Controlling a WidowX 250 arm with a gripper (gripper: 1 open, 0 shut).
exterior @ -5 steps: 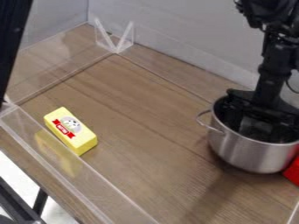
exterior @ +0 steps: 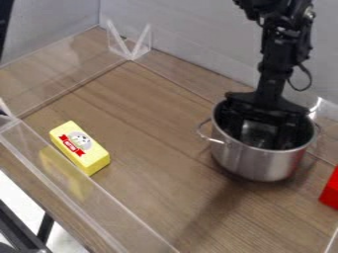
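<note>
A steel pot (exterior: 258, 158) with side handles stands at the right of the wooden table. The black gripper (exterior: 264, 114) reaches down into the pot's mouth from above, its fingertips hidden inside, so whether it holds the pot or anything else cannot be seen. A yellow box (exterior: 78, 147) with a red-and-white label lies at the left, well apart from the pot.
A red object (exterior: 330, 190) sits at the right edge beside the pot. Clear plastic walls (exterior: 93, 208) border the left and back, with a wall behind the arm. The middle of the table (exterior: 145, 138) is bare.
The gripper and the pot have moved left and a little toward the back, uncovering more of the red object. The yellow box has not moved.
</note>
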